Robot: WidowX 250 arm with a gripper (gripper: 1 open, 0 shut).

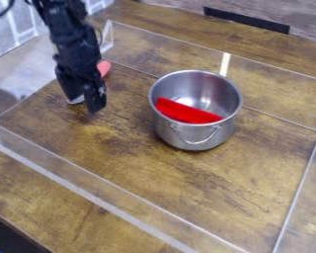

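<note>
My black gripper (75, 99) hangs over the left part of the wooden table, its fingers open and pointing down. Behind and around them lie a small pink object (104, 68) and a silver piece, both partly hidden by the gripper, so I cannot tell whether anything is between the fingers. A steel pot (196, 132) stands right of centre with a long red object (188, 112) inside it.
Clear panels (19, 74) edge the workspace at the left. The table (161, 198) is bare in front of the pot and to its right.
</note>
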